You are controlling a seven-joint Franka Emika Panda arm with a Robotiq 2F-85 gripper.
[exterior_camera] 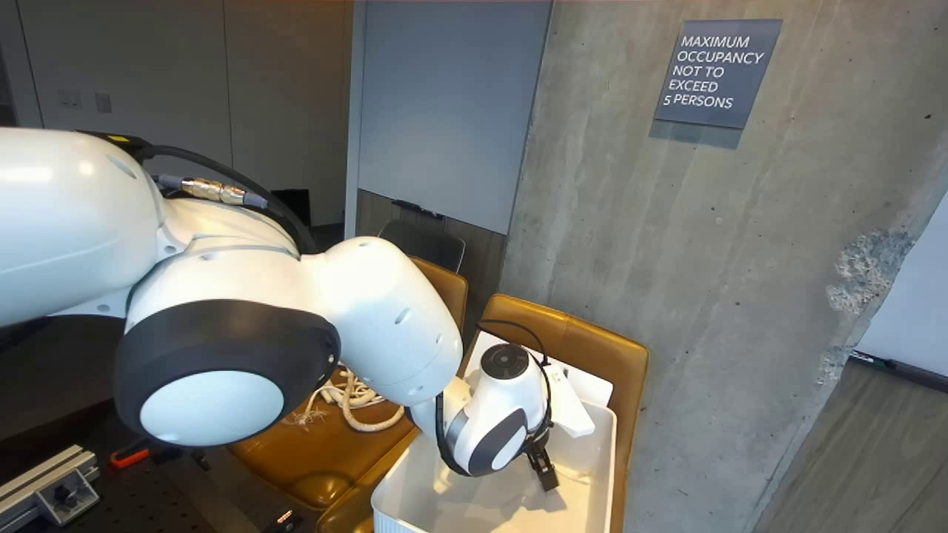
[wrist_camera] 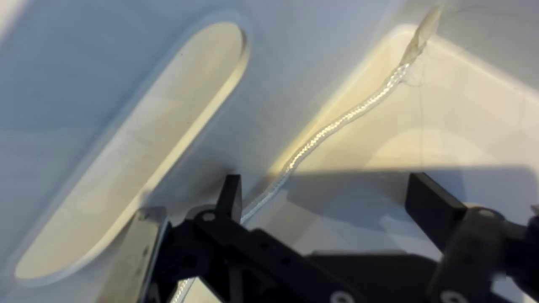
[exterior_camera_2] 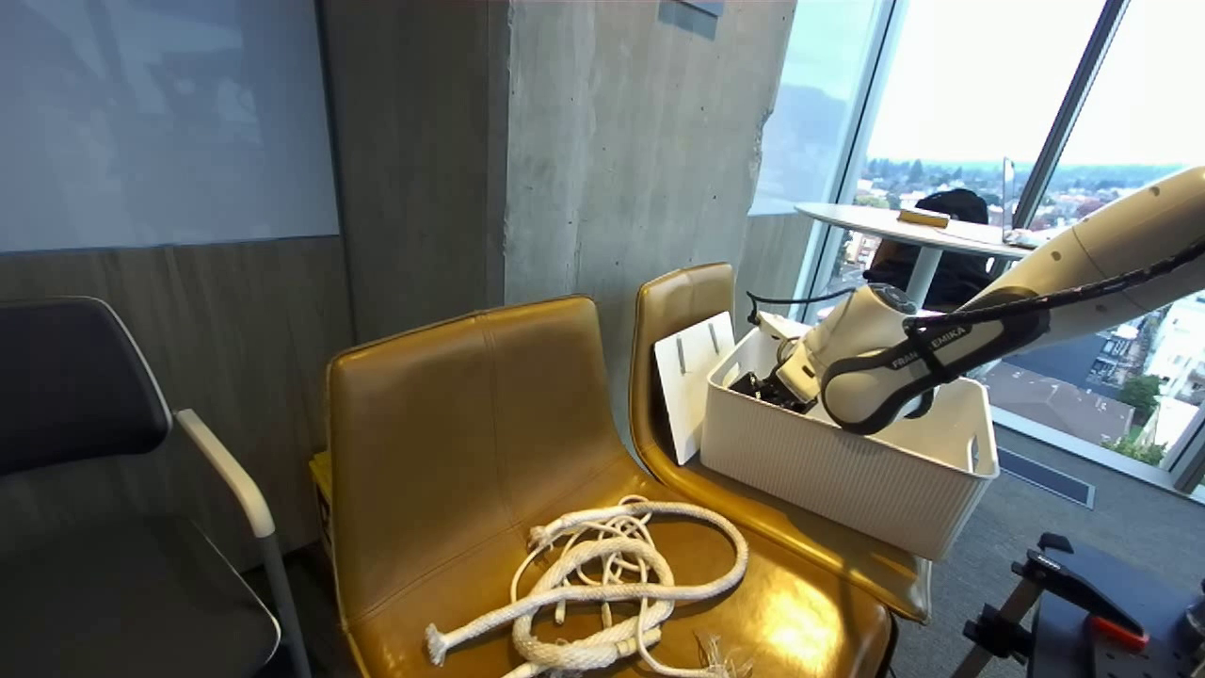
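Observation:
Inside the white bin (exterior_camera: 583,517), my gripper stands open, pointing down. Its black fingers (wrist_camera: 231,196) are wide apart in the wrist view. A thin, shiny white cord (wrist_camera: 323,134) lies along the seam between the bin's floor and wall, ending in a frayed, taped-looking tip at the upper right. The cord runs down behind the left finger and shows again at the bottom edge. Nothing is gripped. In exterior view 2, the near wall of the bin hides part of the gripper (exterior_camera_2: 777,391).
A long slot (wrist_camera: 134,151) pierces the bin wall close to the left finger. The bin rests on a brown chair (exterior_camera_2: 685,282), with a white panel (exterior_camera_2: 685,379) behind it. Thick white rope (exterior_camera_2: 582,650) lies coiled on the neighbouring chair (exterior_camera_2: 474,418).

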